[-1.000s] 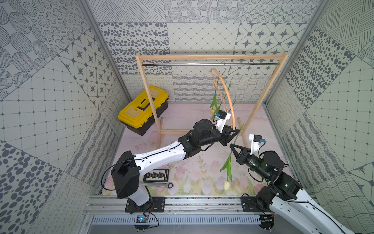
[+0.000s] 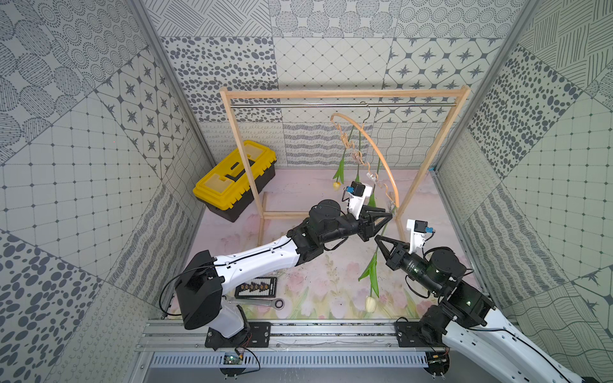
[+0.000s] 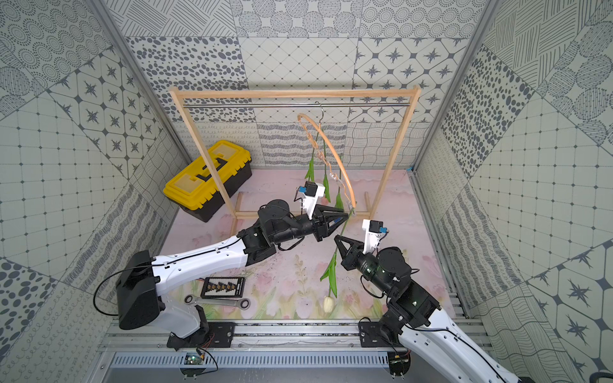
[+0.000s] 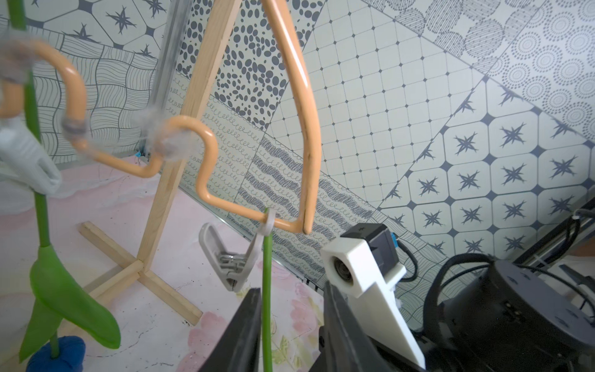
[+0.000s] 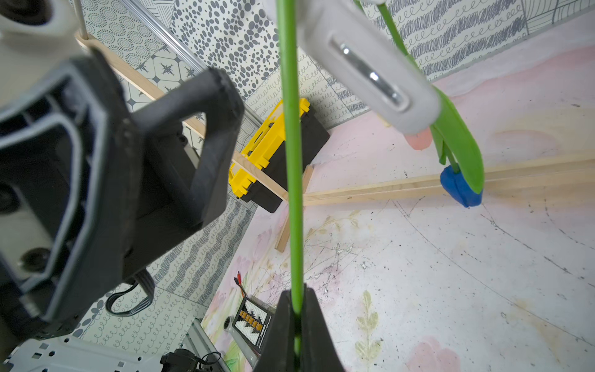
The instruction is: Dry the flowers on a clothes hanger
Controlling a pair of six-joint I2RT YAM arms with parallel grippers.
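Note:
The orange hanger [image 2: 380, 156] hangs at an angle from the rack's rail, its near end close to my left gripper [image 2: 389, 217]. In the left wrist view, a pale clip [image 4: 232, 263] dangles from that end. My left gripper is part open below it; a green stem [image 4: 267, 297] shows between its fingers in that view, but contact cannot be told. My right gripper is shut on the thin stem of the white tulip [image 2: 370, 304], which hangs head down. The stem's top reaches near the clip. Several other flowers, including a blue tulip [image 5: 461, 186], hang from the hanger.
A wooden rack [image 2: 344, 94] spans the back, its metal rail carrying the hanger. A yellow toolbox [image 2: 236, 172] stands at the left. Near the front left lie a bit set [image 2: 255, 287] and a wrench [image 2: 279, 304]. Both grippers are close together.
The hanger has turned, its near end now farther right and one of its hanging flowers farther left. My left gripper moved only slightly; the right arm and white tulip stay nearly still.

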